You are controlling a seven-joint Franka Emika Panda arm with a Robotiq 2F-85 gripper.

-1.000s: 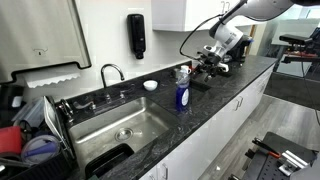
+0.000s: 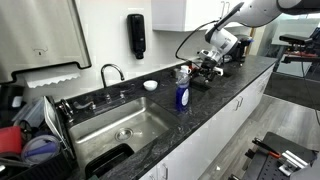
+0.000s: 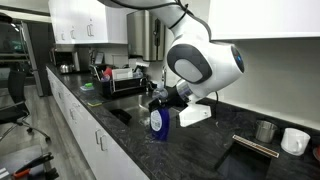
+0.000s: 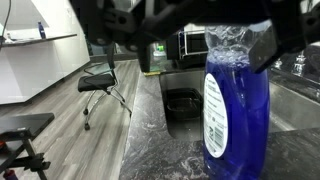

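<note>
A clear bottle of blue liquid point(image 2: 182, 97) stands upright on the dark countertop, near its front edge beside the sink. In exterior view 2 the same blue bottle point(image 3: 159, 122) appears just in front of my gripper point(image 3: 174, 101). The wrist view has the blue bottle point(image 4: 240, 120) large on the right, its white label facing left and its top cut off by the frame. My gripper is open, its dark blurred fingers at the upper edge. The bottle's clear upper part shows close to the right finger; whether they touch is unclear.
A steel sink point(image 2: 150, 115) lies beyond the bottle, with a dish rack point(image 2: 45, 160) past it. Behind the arm are a black tray point(image 3: 245, 160), a metal cup point(image 3: 265, 131) and a white mug point(image 3: 295, 140). A white bowl point(image 2: 150, 85) sits by the wall.
The arm has shifted slightly toward the bottle and a little lower. The bottle has not visibly moved.
</note>
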